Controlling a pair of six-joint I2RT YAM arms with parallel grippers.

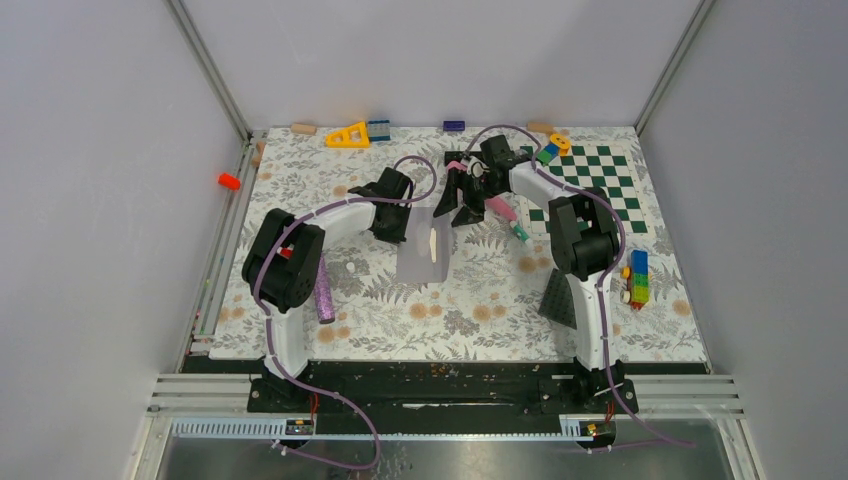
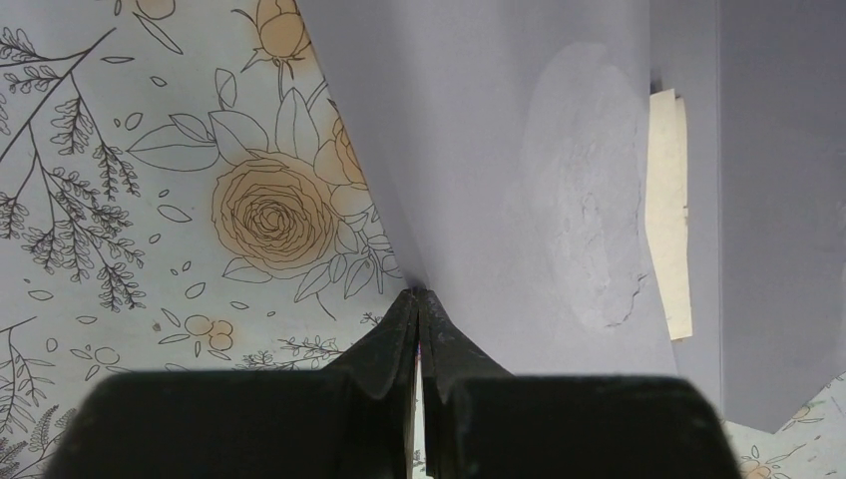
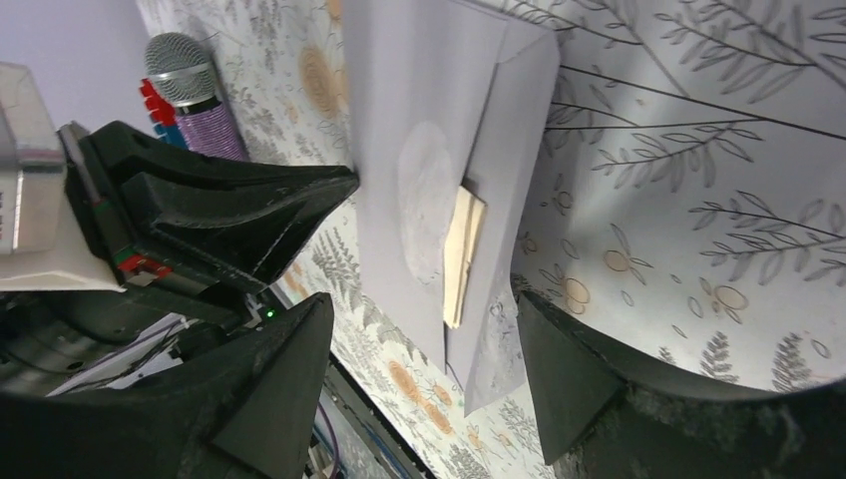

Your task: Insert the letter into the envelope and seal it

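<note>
A grey envelope (image 1: pixel 418 262) lies in the middle of the table, its flap (image 2: pixel 783 200) on the right raised and partly folded inward. A narrow cream strip of the letter (image 2: pixel 666 220) shows along the envelope's opening; any other part of it is hidden. My left gripper is shut on the envelope's left edge, its fingertips pinching the paper. Above the flap side, my right gripper stands part open. One of its fingertips (image 3: pixel 534 311) is beside or against the flap, and nothing is clamped between them.
A purple microphone (image 1: pixel 323 293) lies to the left. Behind the right gripper are pink and teal items (image 1: pixel 519 232), with a checkered board (image 1: pixel 620 190) farther right. Toy blocks (image 1: pixel 639 278) sit at the right edge. In front of the envelope the table is clear.
</note>
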